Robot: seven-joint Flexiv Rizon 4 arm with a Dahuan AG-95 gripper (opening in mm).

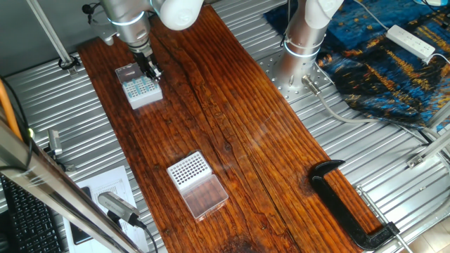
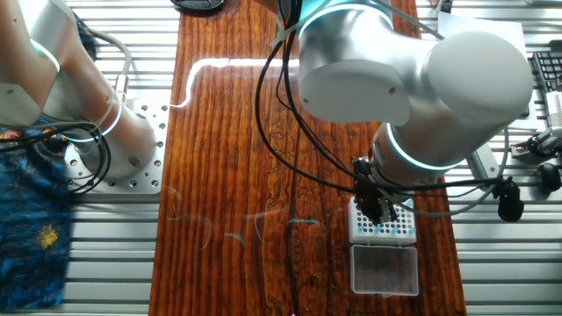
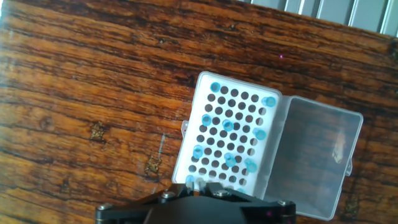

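Note:
A white tube rack box (image 3: 225,134) holds several blue-tinted tubes, spread among rows of mostly empty holes. Its clear lid (image 3: 314,155) lies folded open on the table beside it. Just above the rack's edge hangs my black gripper (image 1: 155,74), pointing down. From the wrist, the gripper overlaps the near end of the rack, and its fingertips look close together. Whether anything is between them is hard to tell. A second white rack box (image 1: 190,171) with an open clear lid (image 1: 205,197) stands apart on the table; no tubes show in it.
The wooden table (image 1: 232,119) is bare between the two boxes. A black clamp (image 1: 344,211) grips its near right edge. My arm's base (image 1: 292,70) stands beyond the long right side. Loose cables (image 2: 303,149) hang around my arm.

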